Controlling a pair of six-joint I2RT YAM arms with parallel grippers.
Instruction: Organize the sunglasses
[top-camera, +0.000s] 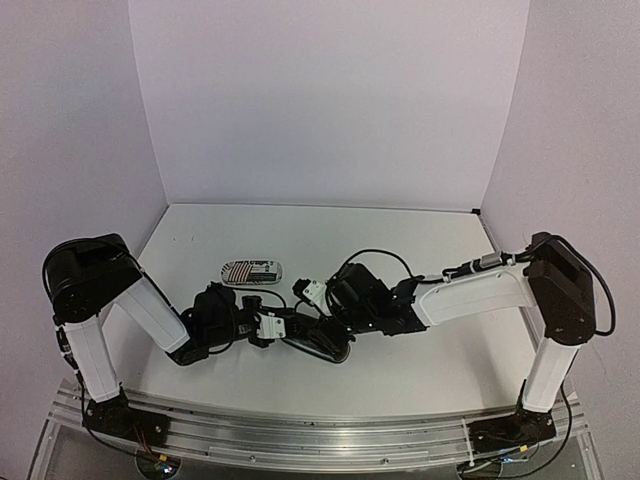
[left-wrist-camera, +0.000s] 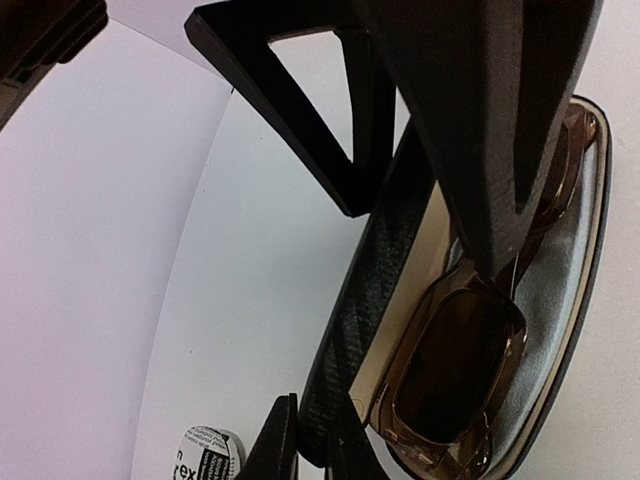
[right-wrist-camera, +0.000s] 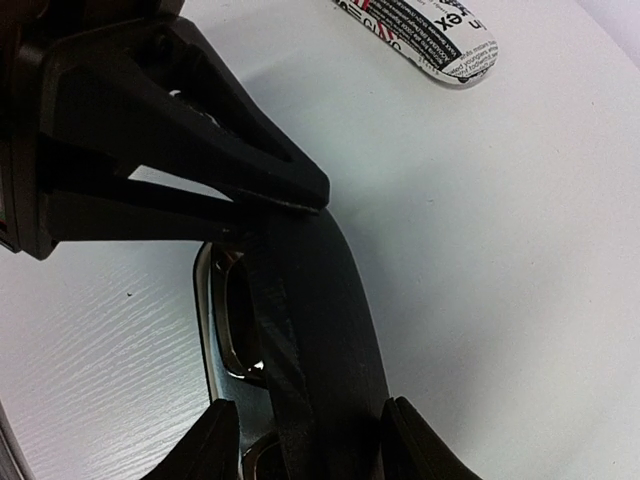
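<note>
A dark glasses case (left-wrist-camera: 375, 290) lies open on the table, its black lid standing along one side. Brown-framed sunglasses (left-wrist-camera: 455, 360) rest folded in its light grey inside. At the case's left end, my left gripper has its fingers close together with the end of the lid between them. Above the case is my right gripper, its fingers wide apart on either side of the black lid (right-wrist-camera: 330, 330); whether they touch it is unclear. From the top, both grippers cover much of the case (top-camera: 325, 350).
Behind the left gripper lies a printed white, black and red case (top-camera: 252, 272). The table (top-camera: 420, 380) is bare at the front right and along the back. Both grippers are very close together over the case.
</note>
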